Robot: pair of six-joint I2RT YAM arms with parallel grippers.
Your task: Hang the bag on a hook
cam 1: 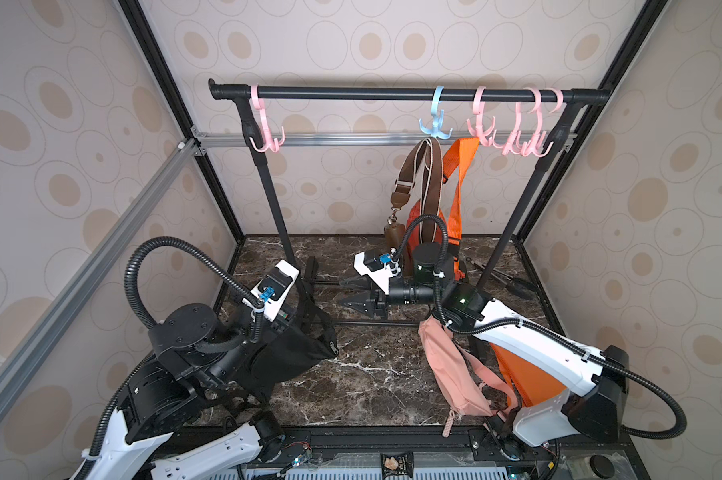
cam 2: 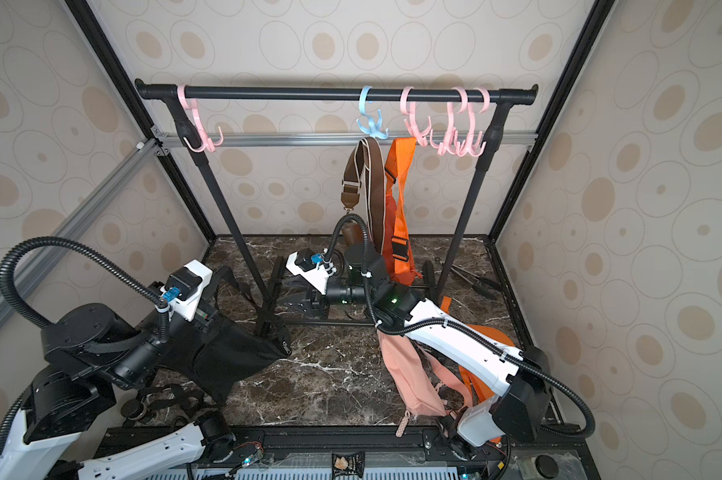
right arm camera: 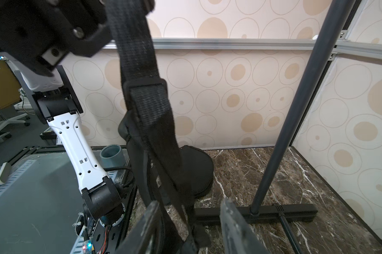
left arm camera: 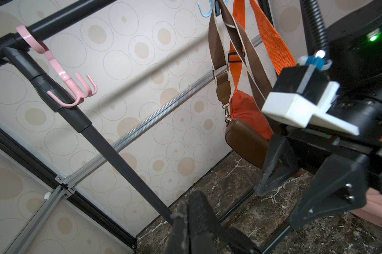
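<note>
The black bag point(cam 1: 277, 368) hangs at the left below my left gripper. That gripper is shut on the bag's black strap; the strap also shows beside the fingers in the left wrist view. My right gripper point(cam 1: 346, 293) is open, facing the bag, its two fingers point(right arm camera: 233, 228) apart. Between these fingers, in the right wrist view, the lower strap end can be seen, but whether it lies in the gap or beyond is unclear. On the rack's left end is a pink hook point(left arm camera: 74, 91) with nothing on it. A light blue hook point(cam 1: 436, 120) hangs at mid-rail.
Several pink hooks point(cam 1: 479, 120) crowd the rail's right end. Brown and orange bags point(left arm camera: 248, 146) hang near the blue hook. A pink bag point(cam 1: 449, 368) and an orange one point(cam 1: 529, 376) lie front right. The rail between left and blue hooks is clear.
</note>
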